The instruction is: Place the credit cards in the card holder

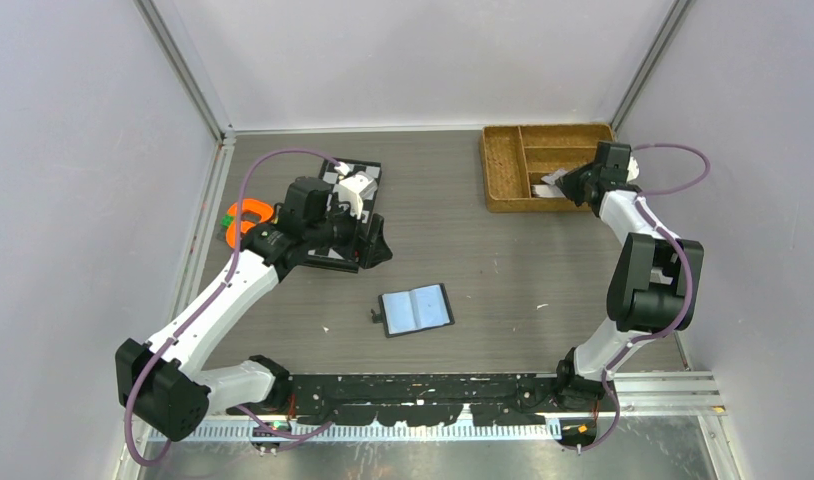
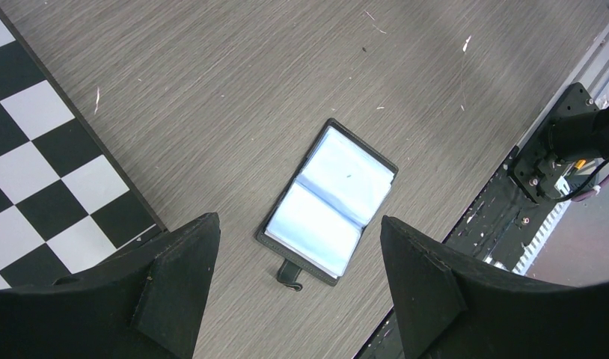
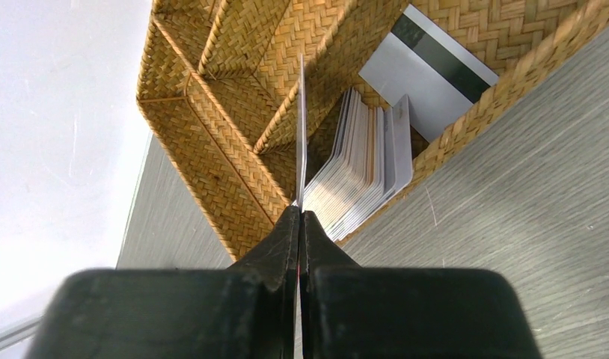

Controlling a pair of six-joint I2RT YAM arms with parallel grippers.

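Note:
A thin white card (image 3: 301, 134), seen edge-on in the right wrist view, stands up from the fingertips of my right gripper, which is shut on it. Below and around it is the woven basket (image 3: 429, 155), where a row of stacked cards (image 3: 346, 179) leans and another card with a dark stripe (image 3: 429, 63) lies flat. The card holder (image 1: 415, 309), black with clear bluish sleeves, is spread open on the table at front centre. My left gripper is open above the table, with the holder showing below between its fingers and nothing held.
Beneath the left arm lies a black-and-white checkered board (image 2: 43, 168). Orange-handled scissors (image 1: 245, 215) rest at the far left. Bare table (image 1: 503, 270) separates the card holder from the basket.

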